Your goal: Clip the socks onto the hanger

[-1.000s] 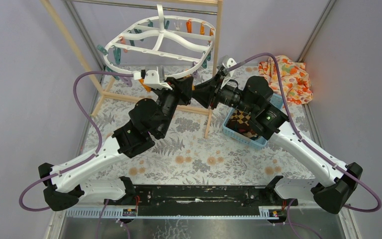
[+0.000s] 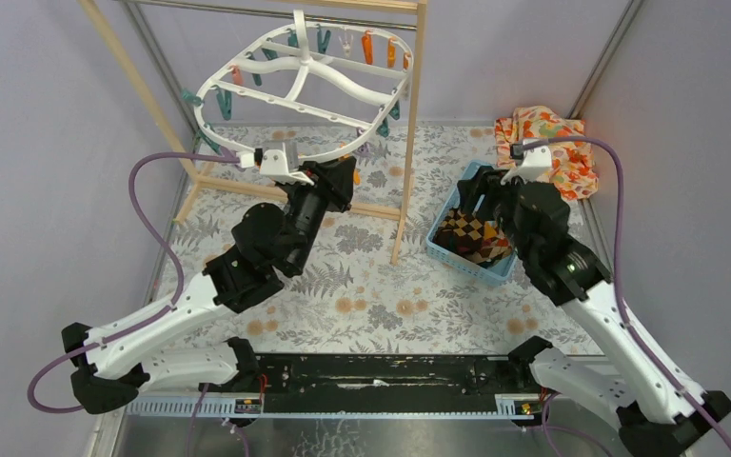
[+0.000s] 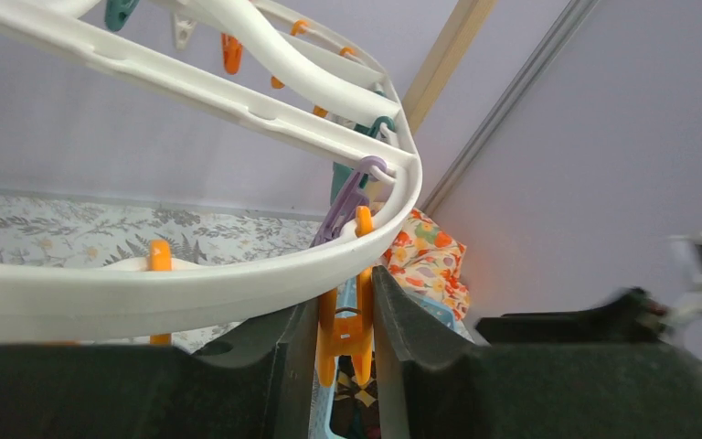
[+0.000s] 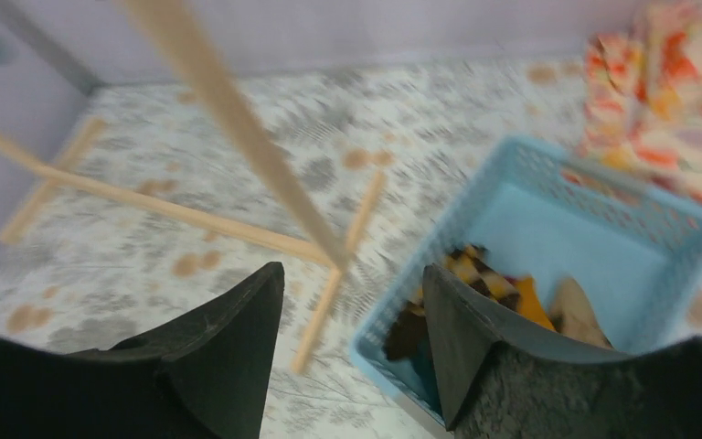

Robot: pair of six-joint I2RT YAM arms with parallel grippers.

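My left gripper is shut on an orange clip (image 3: 363, 221) hanging from the white hanger ring (image 3: 192, 297) in the left wrist view; in the top view it is under the front of the hanger (image 2: 305, 59). A purple clip (image 3: 340, 206) hangs just behind. My right gripper is open, with nothing between its fingers, above the blue basket (image 2: 457, 267) on the right. Dark and checked socks (image 2: 471, 228) lie in that basket.
A wooden stand (image 2: 400, 238) carries the hanger. An orange floral cloth (image 2: 571, 143) lies at the back right. The front middle of the patterned floor is clear.
My right gripper has pulled away from beside the left one, moving right over the basket and opening out to view. The left gripper has shifted slightly left and toward the front.
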